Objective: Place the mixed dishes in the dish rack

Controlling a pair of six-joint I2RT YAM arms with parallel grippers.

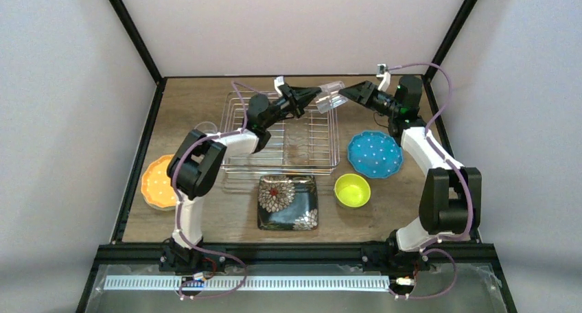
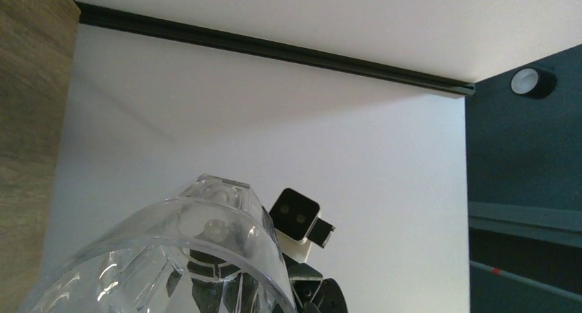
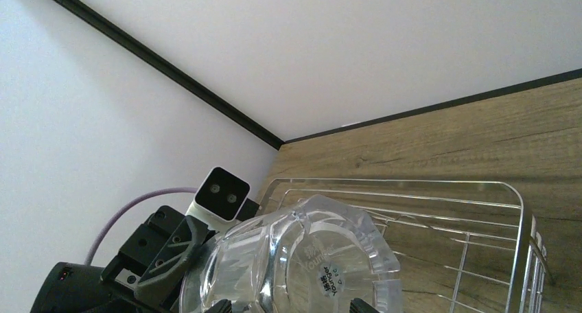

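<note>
A clear faceted cup (image 1: 332,97) is held tilted in the air above the back right of the wire dish rack (image 1: 335,145). My left gripper (image 1: 319,90) is shut on its rim side, and the open mouth faces the left wrist camera. At the base end of the cup is my right gripper (image 1: 342,92), its fingers (image 3: 364,306) apart on either side of the base in the right wrist view; contact cannot be told. On the table lie an orange scalloped plate (image 1: 159,182), a blue dotted plate (image 1: 375,154), a lime bowl (image 1: 352,191) and a black flowered square dish (image 1: 288,203).
Another clear round vessel (image 1: 206,128) stands left of the rack, partly behind the left arm. The rack fills the table's middle, with the square dish close to its front. Bare wood (image 1: 206,220) shows at front left.
</note>
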